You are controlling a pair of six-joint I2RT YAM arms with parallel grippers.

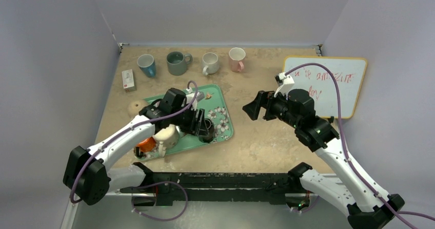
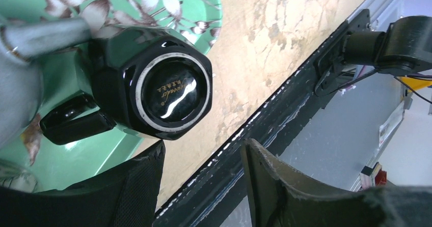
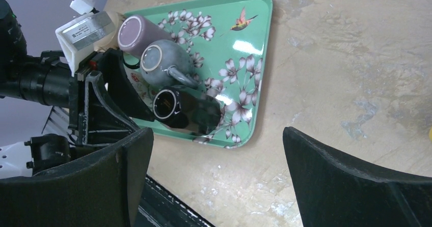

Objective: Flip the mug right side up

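Observation:
A glossy black faceted mug (image 1: 207,132) sits bottom up near the front right of the green tray (image 3: 269,21). In the left wrist view its ringed base (image 2: 174,95) faces the camera, with the handle (image 2: 76,122) toward lower left. My left gripper is open beside the mug, nothing between its fingers; whether a finger touches it I cannot tell. Over the bare table right of the tray, my right gripper (image 1: 260,115) hangs open and empty.
An upturned grey mug (image 3: 162,61) is close beside the black one, with a purple mug (image 3: 142,36) behind it. Orange (image 1: 147,144) and cream (image 1: 165,135) mugs occupy the tray's left. Several upright cups line the back, and a whiteboard (image 1: 328,85) lies right. Mid-table is clear.

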